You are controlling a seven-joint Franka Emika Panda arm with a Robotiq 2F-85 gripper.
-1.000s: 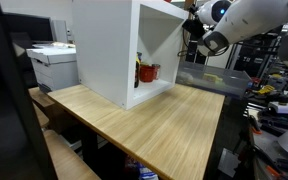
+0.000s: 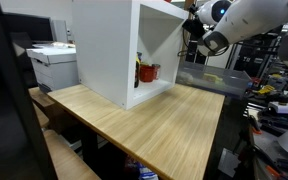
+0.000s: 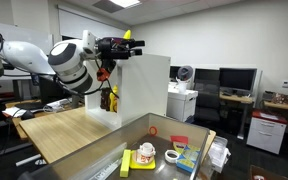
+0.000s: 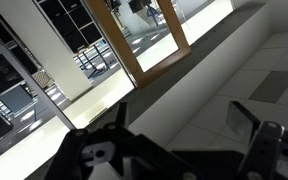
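Observation:
My gripper is open in the wrist view, its two dark fingers apart with nothing between them. That camera points at the ceiling and upper walls, so no tabletop objects show there. In exterior view 2 the arm reaches to the top of a white shelf unit (image 3: 144, 85), and the gripper (image 3: 134, 47) is level with its upper edge. A small yellow item (image 3: 127, 35) appears just above the gripper; whether they touch I cannot tell. Inside the shelf are a red container (image 2: 146, 73) and a dark bottle (image 2: 137, 75).
The wooden table (image 2: 164, 130) is mostly bare in front of the shelf. A grey bin (image 3: 94, 148) stands near exterior view 2's camera, with a red-and-white cup (image 3: 145, 154), a yellow item (image 3: 126, 172) and other small items. The shelf's tall side panel stands close to the arm.

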